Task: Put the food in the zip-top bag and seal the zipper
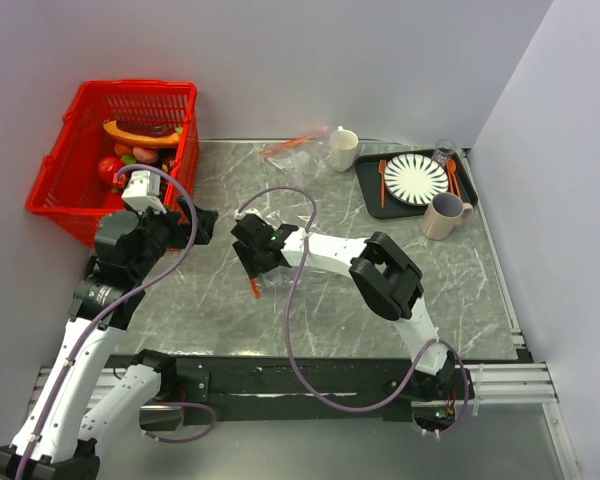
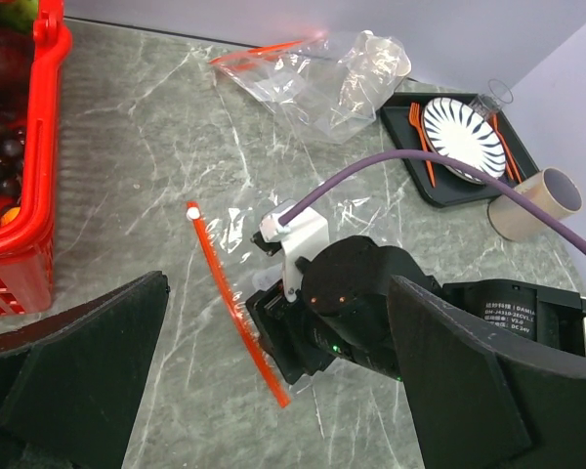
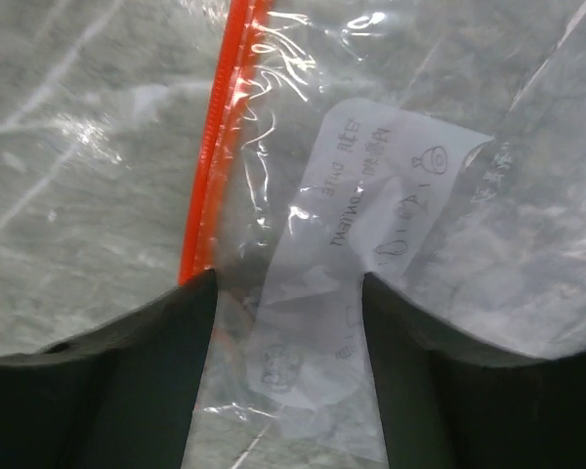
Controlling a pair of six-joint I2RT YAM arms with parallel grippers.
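Note:
A clear zip top bag [image 3: 449, 244] with an orange zipper strip [image 2: 225, 288] lies flat on the table, a white printed label [image 3: 356, 225] showing through it. My right gripper [image 1: 246, 260] is low over the bag's zipper side, its fingers [image 3: 381, 342] apart; in the right wrist view the zipper reaches down to the left finger. I cannot tell whether they touch the film. My left gripper [image 1: 205, 222] hangs open beside the crate, nothing between its fingers. Food, including a red tomato [image 1: 109, 169] and a yellow banana-like piece [image 1: 130, 135], lies in the red crate [image 1: 50, 190].
A second clear bag [image 1: 298, 157] lies at the back near a white mug [image 1: 343, 148]. At the back right, a black tray [image 1: 373, 195] carries a striped plate [image 1: 416, 178] and orange cutlery, with a beige mug [image 1: 442, 217] by it. The front of the table is bare.

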